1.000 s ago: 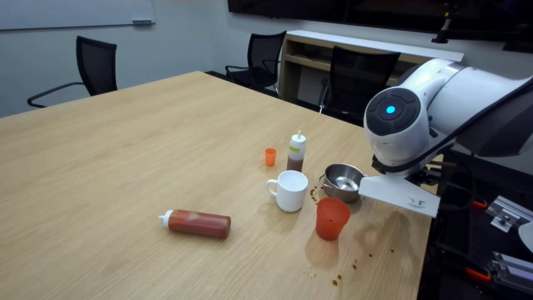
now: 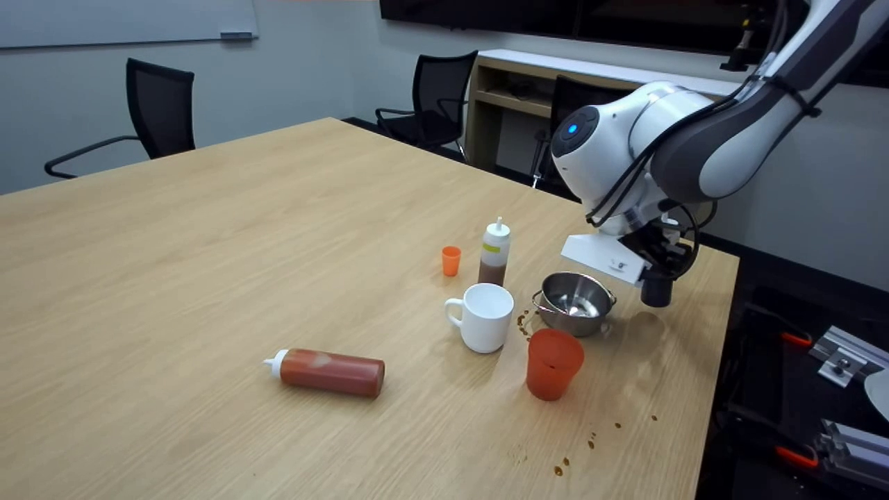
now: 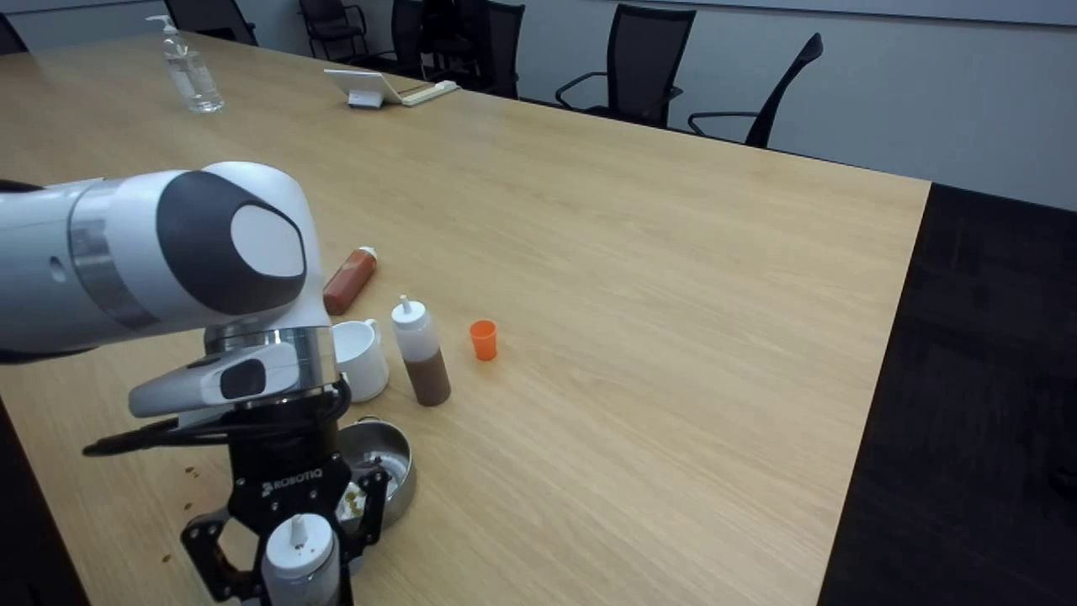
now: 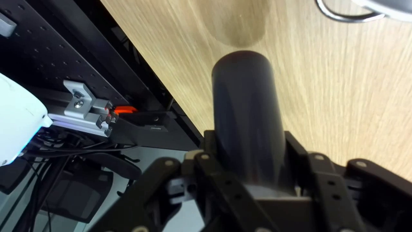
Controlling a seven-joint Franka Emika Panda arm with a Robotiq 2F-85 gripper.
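My gripper is shut on a dark squeeze bottle (image 4: 247, 104), which runs away from the fingers toward the table in the wrist view. Its pale cap and nozzle (image 3: 299, 535) show upright between the fingers in exterior view 2. In exterior view 1 the bottle's dark lower end (image 2: 656, 292) appears just above the tabletop, right of the steel pot (image 2: 575, 301). Whether its base touches the table is hard to tell. The pot holds some small pale bits, partly hidden behind the gripper in exterior view 2.
A white mug (image 2: 485, 318), a red cup (image 2: 553, 364) and a brown-filled squeeze bottle (image 2: 494, 254) stand close around the pot. Farther off are a small orange cup (image 2: 451, 262) and a red bottle (image 2: 331, 372) lying on its side. Brown drops (image 2: 558, 471) spot the near table. The far table is open.
The arm has swung away from the near right table edge toward the back, and the white plate on the wrist has turned. The bottle's dark end now shows beside the pot. The table objects have stayed put.
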